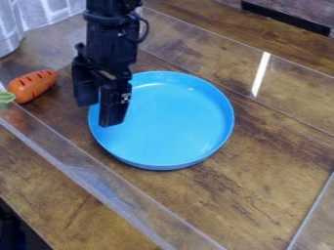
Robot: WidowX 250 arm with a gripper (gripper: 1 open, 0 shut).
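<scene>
My black gripper (102, 96) hangs over the left side of a blue plate (167, 127), its fingers pointing down. Whether it is open or shut, and whether anything is between its fingers, I cannot tell. An orange toy carrot (31, 85) with a green top lies on the wooden table left of the plate, apart from the gripper.
A clear plastic strip or wall (111, 201) runs diagonally along the left front. A whitish object (11, 21) stands at the back left corner. The wooden table (261, 156) right of the plate is bare.
</scene>
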